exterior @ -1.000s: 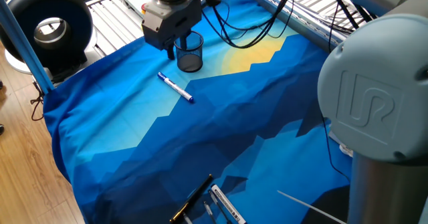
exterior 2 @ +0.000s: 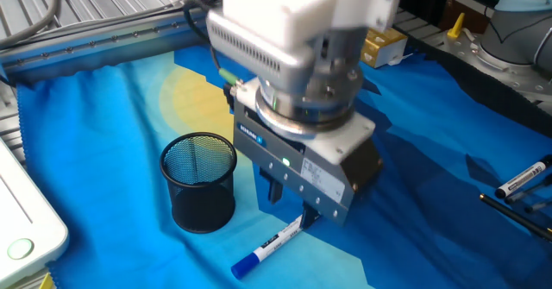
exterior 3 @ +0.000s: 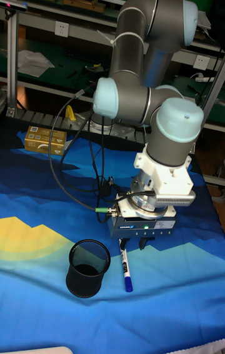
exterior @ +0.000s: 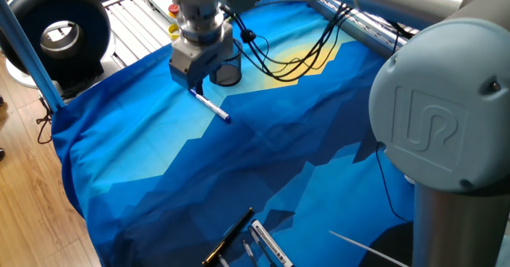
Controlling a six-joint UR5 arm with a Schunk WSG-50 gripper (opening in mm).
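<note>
A white marker with a blue cap (exterior 2: 274, 244) lies on the blue patterned cloth. My gripper (exterior 2: 291, 204) points downward over its far end, two dark fingers apart with a clear gap. One finger (exterior 2: 309, 216) overlaps the marker's end in exterior view 2; whether they touch I cannot tell. In exterior view 3, the marker (exterior 3: 125, 268) extends forward from beneath the gripper (exterior 3: 132, 245). The black mesh cup (exterior 2: 200, 185) stands upright and apparently empty beside the gripper. From exterior view 1, the gripper body hides part of the cup (exterior: 229, 74).
Several pens and a white marker (exterior: 272, 243) lie near the cloth's edge by the robot base. A gold box (exterior 3: 45, 140) sits toward the back. Black cables (exterior: 299, 56) hang from the arm. Mid-cloth (exterior: 231, 163) is clear.
The gripper has come down from beside the mesh cup to the marker's end. Its fingers now overlap the marker in view, while marker and cup keep their places.
</note>
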